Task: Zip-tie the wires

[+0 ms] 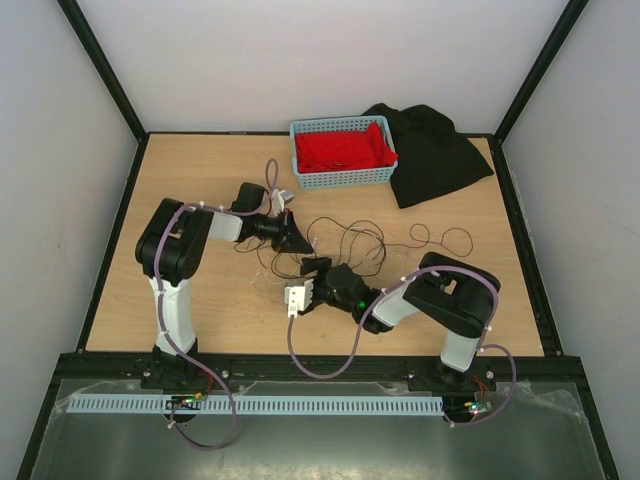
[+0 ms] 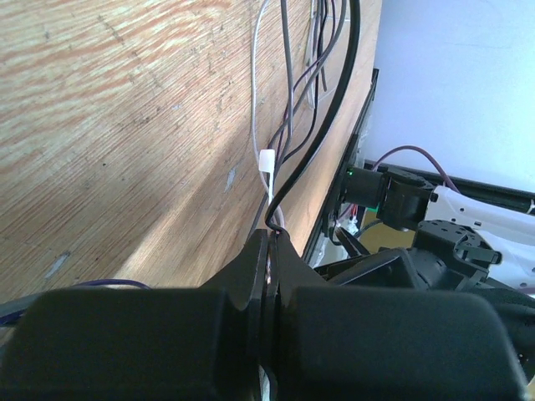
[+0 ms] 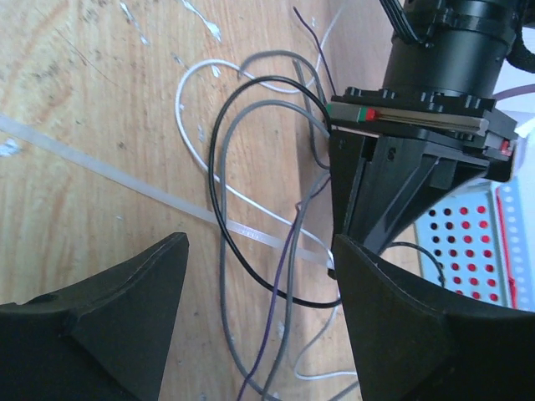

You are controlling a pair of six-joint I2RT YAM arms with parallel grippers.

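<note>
In the left wrist view my left gripper is shut, with a black wire bending in at its tips. A white zip tie shows its square head just above them, close against the grey wires. From the right wrist view, the zip tie's long pale strip stretches from the left edge to the left gripper's fingers, passing behind the black wire loop. My right gripper stands open near the wires, nothing gripped between its fingers. How the tie is threaded cannot be made out.
A blue basket holding red cloth stands at the back, beside a black cloth. Loose wires spread right of the grippers. Both arms are close together mid-table; the front-left tabletop is clear.
</note>
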